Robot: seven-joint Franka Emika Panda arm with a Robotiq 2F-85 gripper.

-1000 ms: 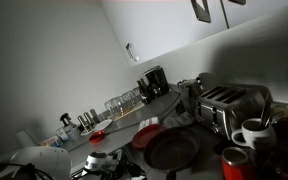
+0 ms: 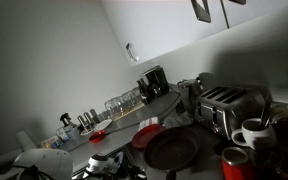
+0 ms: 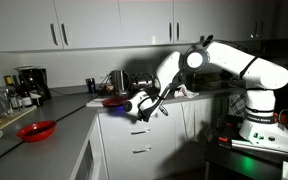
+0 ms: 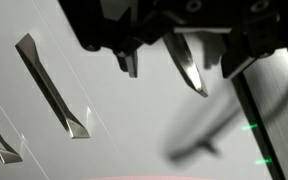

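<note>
In the wrist view, my gripper hangs over a white drawer front, its dark fingers [image 4: 131,64] spread apart. A metal drawer handle [image 4: 191,72] shows between them, with gaps on both sides; whether anything touches it I cannot tell. Two more handles, a nearer one [image 4: 52,88] and one at the left edge [image 4: 1,143], lie outside the fingers. From exterior view 2, the arm reaches in from the right, and the gripper [image 3: 138,110] is just in front of the upper white drawers [image 3: 114,128]. Only part of the arm shows low in exterior view 1.
On the counter stand a dark pan [image 2: 172,148], a toaster [image 2: 232,108], a white mug [image 2: 254,133] and a red can [image 2: 236,163]. A red bowl [image 3: 36,130] sits on the left counter. The floor before the drawers looks clear.
The part of the arm at the bottom left of exterior view 1 has shifted slightly. The counter objects have stayed in place.
</note>
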